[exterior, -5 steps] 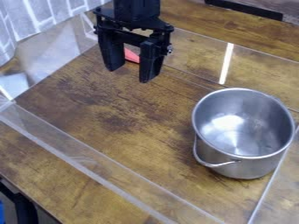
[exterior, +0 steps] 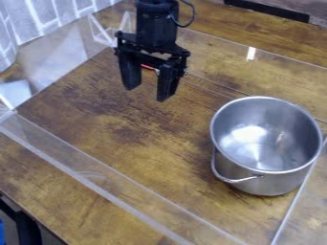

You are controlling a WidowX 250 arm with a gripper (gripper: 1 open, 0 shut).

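Observation:
My black gripper [exterior: 148, 80] hangs over the upper middle of the wooden surface, its two dark fingers spread apart with nothing visible between them. A small red object [exterior: 145, 68] is partly hidden behind it. A large steel pot [exterior: 265, 139] with a wire handle stands on the right side.
Clear plastic walls [exterior: 90, 179] edge the wooden work area [exterior: 109, 134]. A white crumpled item [exterior: 14, 93] lies at the left edge. The wood in the middle and lower left is bare.
My gripper looks smaller and has moved a little, away from the camera, over the last second. The pot has not moved.

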